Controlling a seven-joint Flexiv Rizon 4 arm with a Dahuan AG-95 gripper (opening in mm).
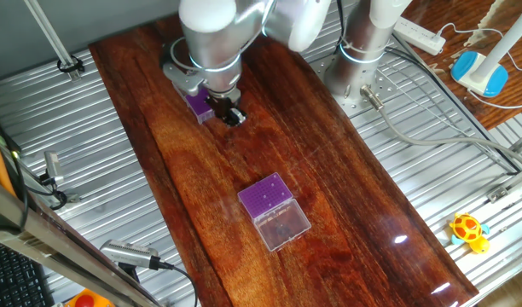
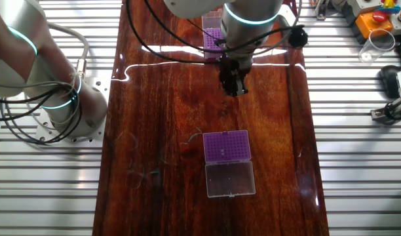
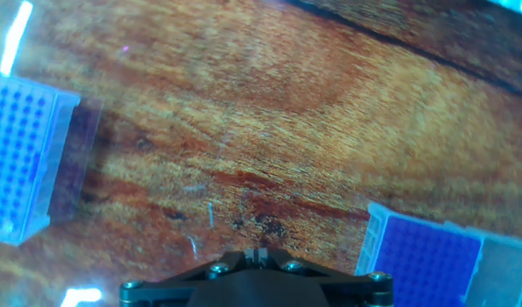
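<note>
Near the middle of the dark wooden board lies an open clear box with a purple hole-grid rack (image 1: 265,196) and a flat transparent lid (image 1: 283,225). A few pale spots show in its holes. A second purple rack box (image 1: 198,103) sits at the far end, partly hidden behind my arm; its grid (image 2: 213,40) shows in exterior view 2. My gripper (image 1: 236,117) hangs above the board beside this far box, on the side toward the middle one. In the wrist view its black fingertips (image 3: 249,256) meet at the bottom, and nothing clear shows between them.
Bare wood (image 2: 168,105) lies between and around both boxes. Slatted metal table (image 1: 432,179) borders the board. A toy turtle (image 1: 467,228) and a small camera (image 1: 131,254) stand off the board. In exterior view 2, dark cables loop around the arm.
</note>
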